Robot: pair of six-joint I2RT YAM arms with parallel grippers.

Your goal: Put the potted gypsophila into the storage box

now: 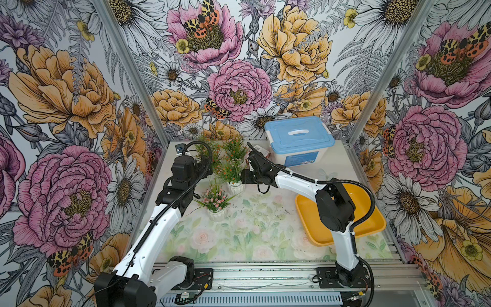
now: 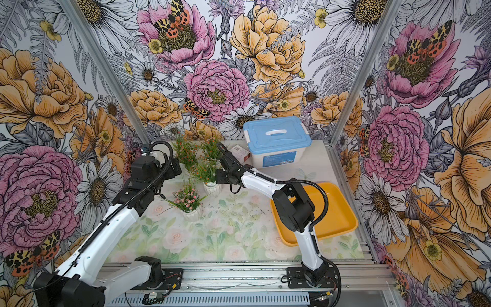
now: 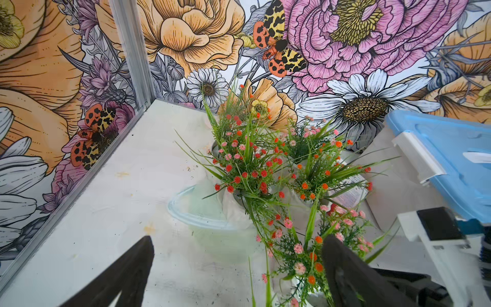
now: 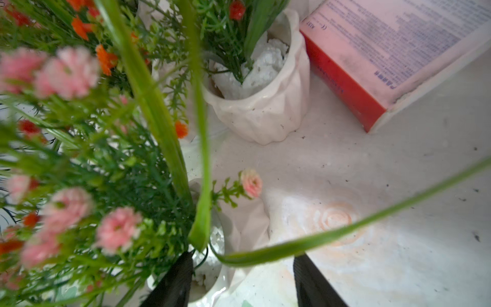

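Several potted flower plants in white pots stand at the back middle of the table, with a pink-flowered one (image 1: 215, 202) nearer the front. The storage box (image 1: 299, 148), white with a blue lid on, stands back right. My right gripper is low at a middle plant's white pot (image 4: 240, 225), fingers apart on either side of the pot's rim area, among leaves; whether they touch it I cannot tell. My left gripper is open above the table left of the plants, nothing between its fingers.
A yellow tray (image 2: 335, 215) lies front right, under my right arm. A pink and white carton (image 4: 383, 51) lies to the right of the plants. The table's front middle is clear.
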